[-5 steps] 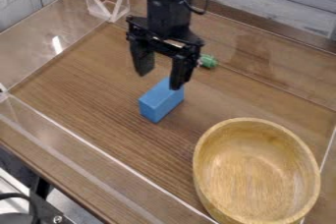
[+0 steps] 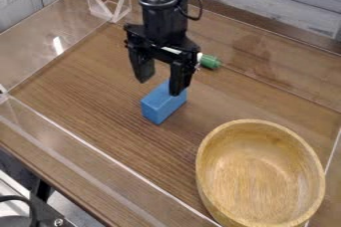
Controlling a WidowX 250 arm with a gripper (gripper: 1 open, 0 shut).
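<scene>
The black robot arm reaches down from the top center, its gripper (image 2: 162, 64) open, with fingers hanging above and around the top end of a blue block (image 2: 163, 106) on the wooden table (image 2: 80, 141). Nothing shows held between the fingers. A small green object (image 2: 209, 62) lies behind the gripper to the right.
A round yellow wooden bowl (image 2: 260, 176) stands at the front right. White panels and edges border the table at the back and left. The left and front-left of the table are clear.
The gripper has shifted slightly left, uncovering more of the green object. The blue block appears in the same place.
</scene>
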